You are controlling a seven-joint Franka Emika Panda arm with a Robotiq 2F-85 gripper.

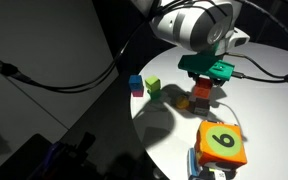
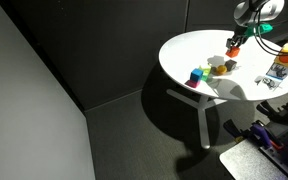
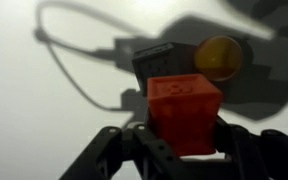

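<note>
My gripper is shut on a red block, with its dark fingers on either side of the block in the wrist view. In exterior view 1 the red block hangs under the gripper, right above a dark block. Whether the two touch is hard to tell. The dark block shows just beyond the red one in the wrist view, and beside it sits a round orange piece.
Stacked blue and pink blocks and stacked green blocks stand near the left edge of the round white table. A large orange and green cube with a number stands at the front. A cable loops past the arm.
</note>
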